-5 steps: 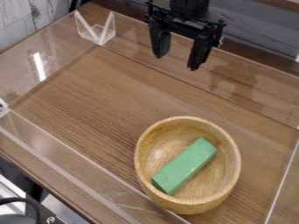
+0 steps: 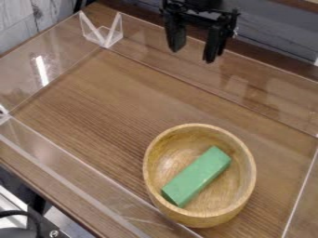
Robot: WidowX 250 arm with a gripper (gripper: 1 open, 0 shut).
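The gripper is dark and hangs at the top centre over the back of the wooden table, its fingers open and apart. A round tan bowl sits at the lower right, holding a green rectangular block lying diagonally inside it. The gripper is well away from the bowl.
A clear plastic V-shaped piece stands at the back left near the table's edge. The middle of the table is clear.
The gripper has moved back, toward the top of the view. The bowl and green block have not moved.
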